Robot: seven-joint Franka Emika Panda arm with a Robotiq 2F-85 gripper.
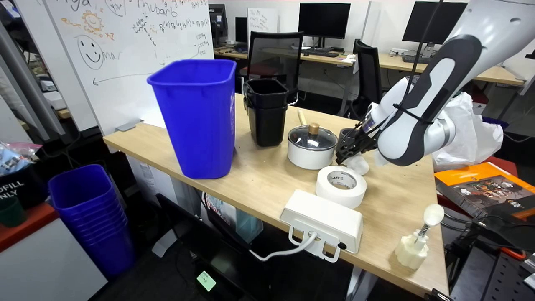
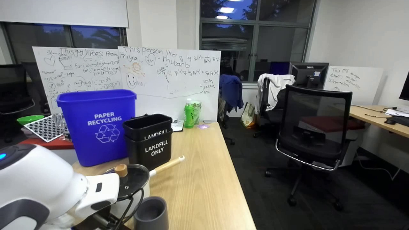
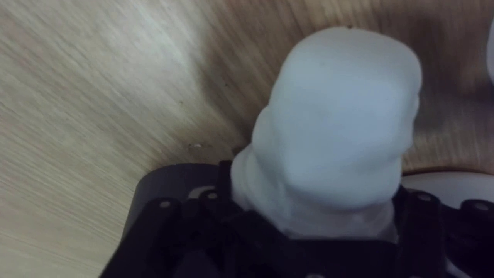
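A smooth white object point(image 3: 345, 125) with a rounded end lies between the fingers of my gripper in the wrist view. One finger is close against each side of it; whether they grip it cannot be made out. From the first exterior view, the gripper point(image 1: 343, 156) reaches down near the tabletop, and part of the white object point(image 1: 358, 164) shows below it. Beside it stand a dark grey mug point(image 1: 346, 138), mostly hidden by the arm, and a lidded white pot point(image 1: 309, 155). A roll of white tape point(image 1: 351, 195) lies in front.
Farther left on the table point(image 1: 266, 175) stand a tall blue bin point(image 1: 195, 120) and stacked black bins point(image 1: 267, 118). A white box with a cable point(image 1: 326, 215) sits at the front edge, with a cream pump-like item point(image 1: 413, 251) near the right corner. Bare wood lies between them.
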